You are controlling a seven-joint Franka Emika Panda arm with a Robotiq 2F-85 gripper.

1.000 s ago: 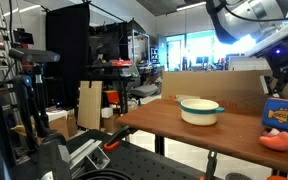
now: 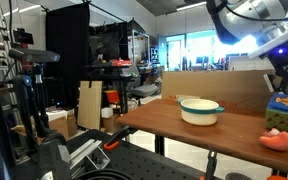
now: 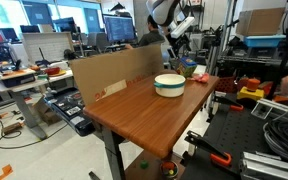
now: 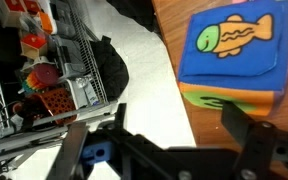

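Observation:
A soft-looking block [image 4: 234, 55] has a blue face with an orange and green fish, and a yellow-orange side below it. In exterior view 1 the same block [image 2: 287, 105] is at the right end of the table, its blue panel above a green and yellow part. My gripper is open, its dark fingers [image 4: 112, 132] spread wide with nothing held. The block lies ahead of the fingers, towards the right one; whether that finger touches it, I cannot tell. In exterior view 1 the frame's edge cuts off part of the arm.
A pale bowl [image 2: 200, 110] with a green rim stands mid-table. A pink-red item [image 2: 276, 139] lies near the front edge, close to the block. Behind the wooden table [image 2: 156, 122] rises a brown board [image 2: 214, 90]. The table's left part is clear.
A second ago the block's blue panel covered most of its visible front. It now sits higher, with green and yellow showing beneath it.

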